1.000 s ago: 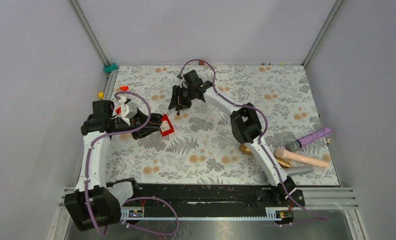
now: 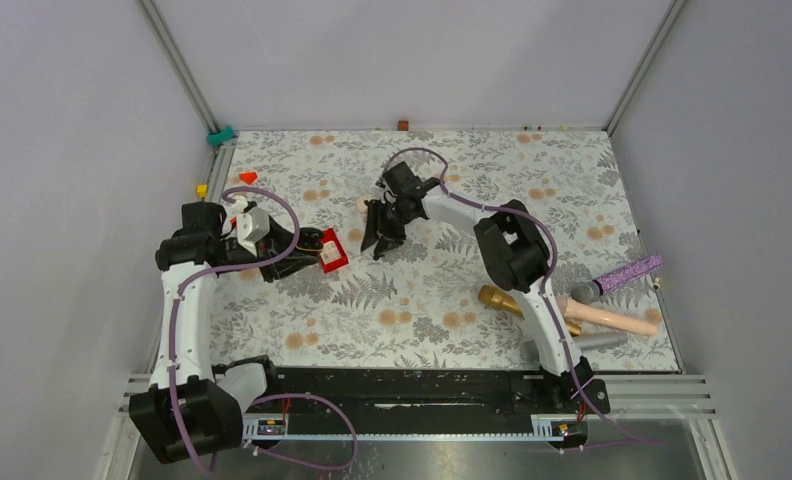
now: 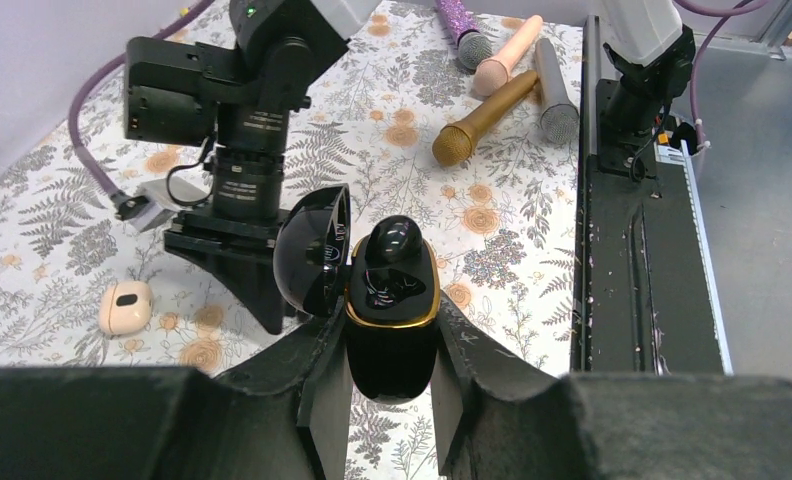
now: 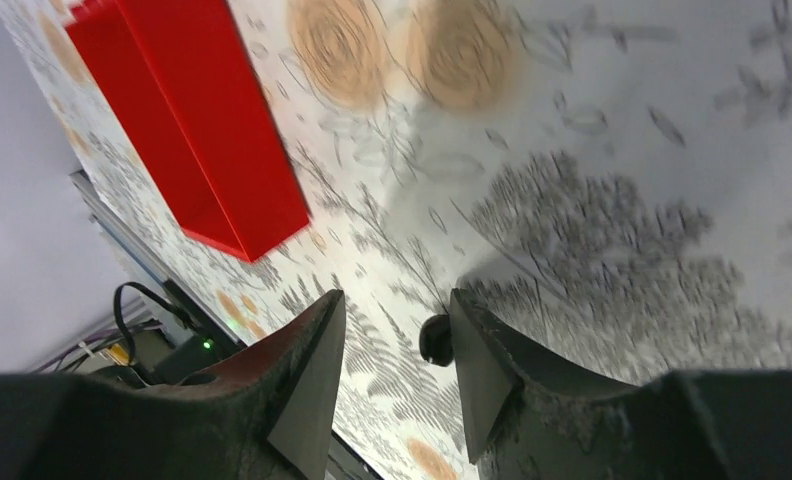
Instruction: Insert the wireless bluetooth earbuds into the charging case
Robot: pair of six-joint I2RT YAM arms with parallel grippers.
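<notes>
In the left wrist view my left gripper is shut on the black charging case [image 3: 392,355], which is held upright with its lid [image 3: 310,250] raised and a glossy earbud piece at the top. My right gripper is low over the mat, part open; a small black earbud [image 4: 436,338] lies at its right finger, partly hidden by it. In the top view the right gripper [image 2: 382,240] is right of the red box.
A red box [image 2: 334,260] sits between the grippers. A cream object [image 3: 125,306] lies on the mat behind them. Several microphones [image 2: 612,320] lie at the right. The mat's front middle is clear.
My right arm has moved right and toward the front of the mat, with the small black piece at its fingers shifting along. The left arm has stayed nearly still.
</notes>
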